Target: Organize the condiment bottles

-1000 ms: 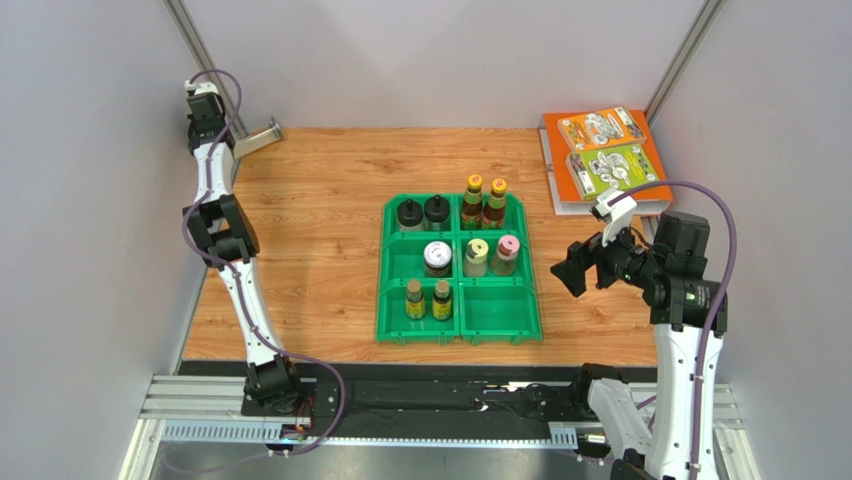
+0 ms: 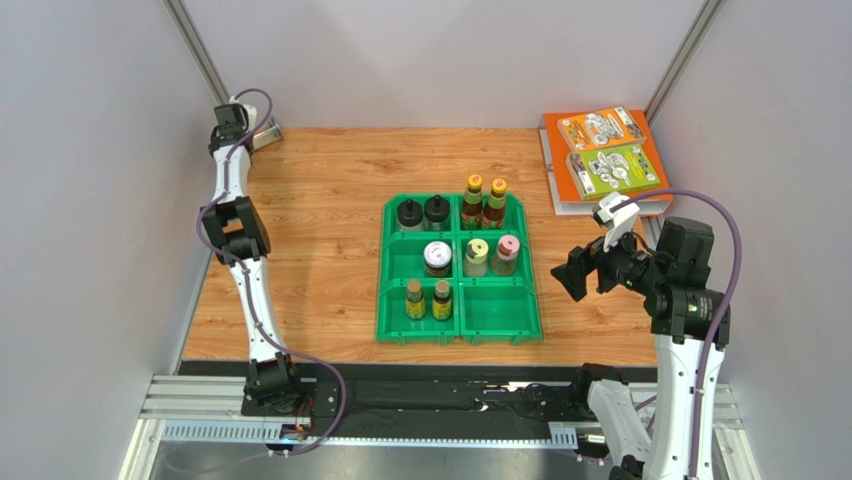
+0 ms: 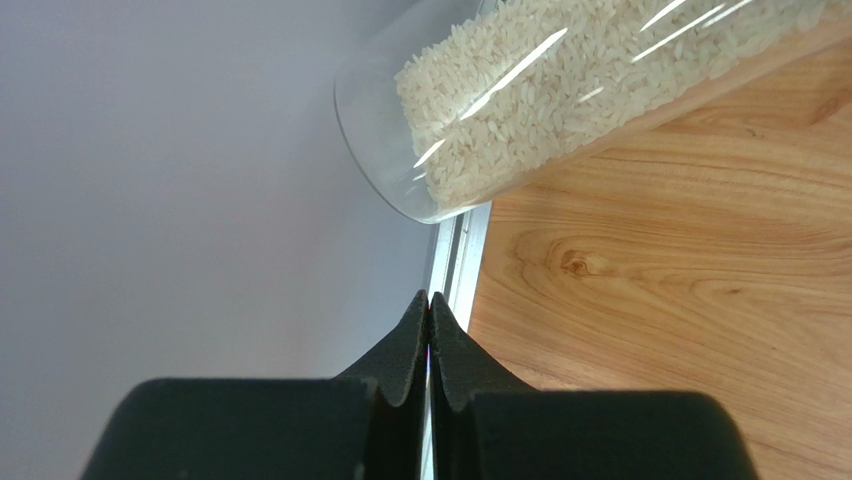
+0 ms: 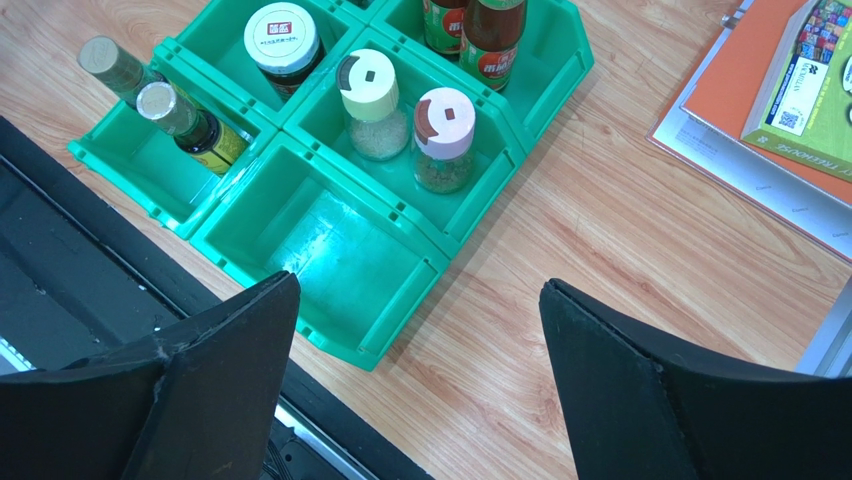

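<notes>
A green six-compartment tray [image 2: 498,310] stands mid-table, holding brown sauce bottles [image 2: 471,215], dark-lidded jars [image 2: 410,218], a white-lidded jar [image 2: 437,258], pink and cream-capped shakers [image 2: 505,258] and small yellow-label bottles [image 2: 441,308]. The front-right compartment is empty. My left gripper is shut with nothing between its fingers, at the back-left corner, where a clear container of rice [image 3: 540,100] lies on its side beyond the fingertips. My right gripper stands open and empty, right of the tray and above it.
Books and boxes [image 2: 610,170] are stacked at the back right. Walls close in on both sides. The table's left and back-middle areas are bare wood [image 2: 320,180].
My left arm has shifted right and slightly down in the top view, across the back-left corner. The right arm and the tray's contents look unchanged.
</notes>
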